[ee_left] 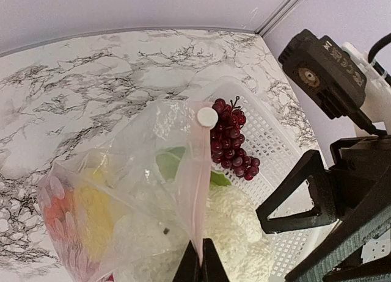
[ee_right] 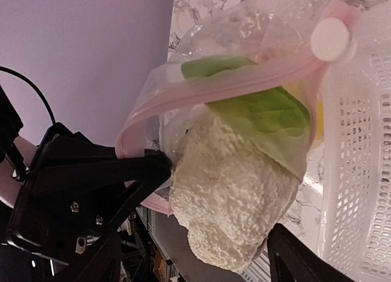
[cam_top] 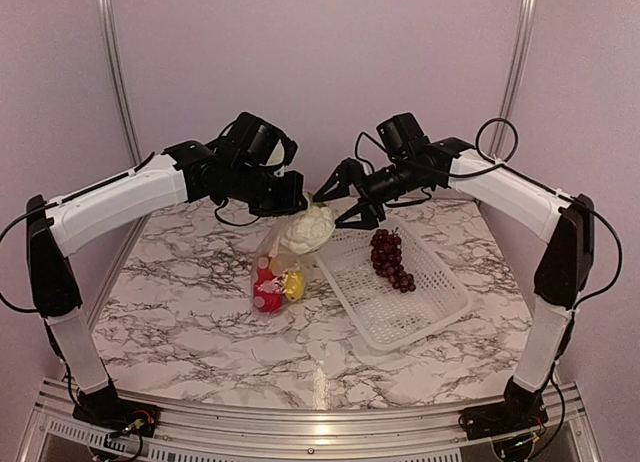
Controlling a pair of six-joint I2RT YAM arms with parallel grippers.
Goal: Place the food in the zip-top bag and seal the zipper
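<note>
The clear zip top bag (cam_top: 262,250) with its pink rim hangs from my left gripper, which is shut on the rim. Red and yellow food (cam_top: 292,284) shows low inside the bag. At the bag's mouth sits the white cauliflower (ee_right: 226,196); its green leaf (ee_right: 269,111) is behind the clear film, while its lower part sticks out past the rim. My right gripper (cam_top: 331,210) stands open just right of the cauliflower, its fingers spread and apart with nothing held. A white zipper slider (ee_right: 330,39) is at one end of the rim.
A white perforated basket (cam_top: 425,322) stands right of the bag, holding a bunch of dark red grapes (cam_top: 390,257). The marble table (cam_top: 170,332) is clear on the left and in front.
</note>
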